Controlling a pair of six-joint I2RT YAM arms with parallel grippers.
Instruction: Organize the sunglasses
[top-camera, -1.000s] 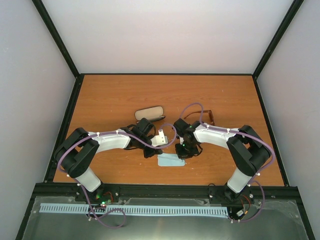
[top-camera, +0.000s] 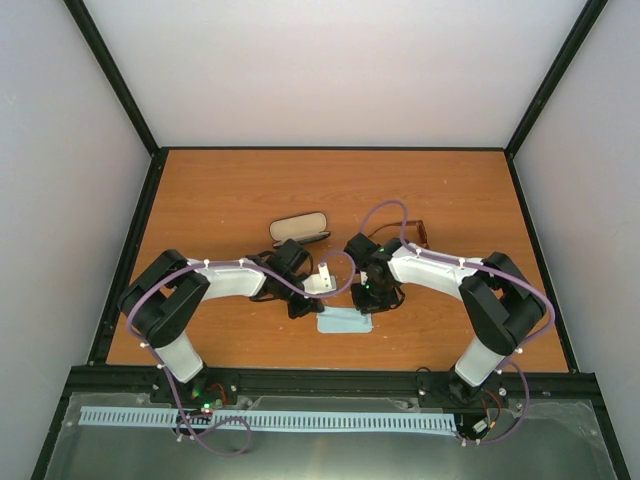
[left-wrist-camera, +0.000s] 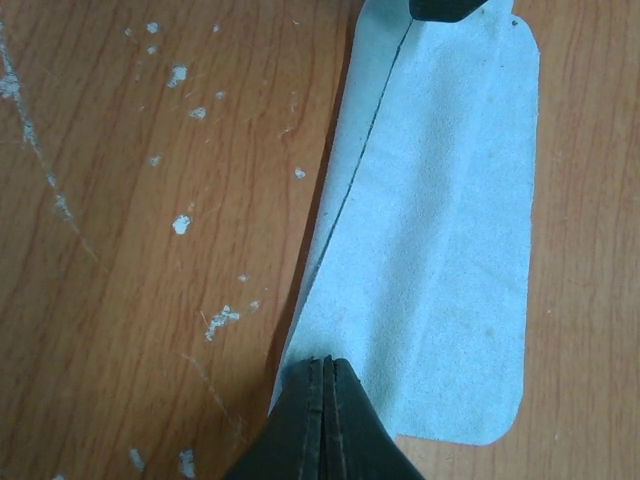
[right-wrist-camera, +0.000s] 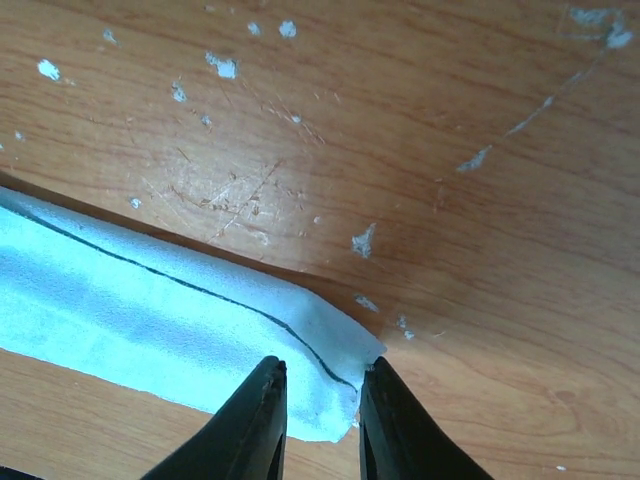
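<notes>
A light blue cloth (top-camera: 343, 325) lies flat on the table between the arms, one long edge creased along a dark line. My left gripper is shut at one end of the cloth (left-wrist-camera: 450, 230), its tips on the fabric; whether any is pinched is hard to see. My right gripper is part open over the other end of the cloth (right-wrist-camera: 150, 320), one tip at the folded corner. Brown sunglasses (top-camera: 422, 234) lie behind the right arm.
An open glasses case (top-camera: 297, 225) sits behind the left arm. The back and outer sides of the wooden table (top-camera: 230, 180) are clear. Purple cables loop over both arms.
The left arm and the cloth have shifted very slightly to the right in the top view. The right arm has moved only slightly.
</notes>
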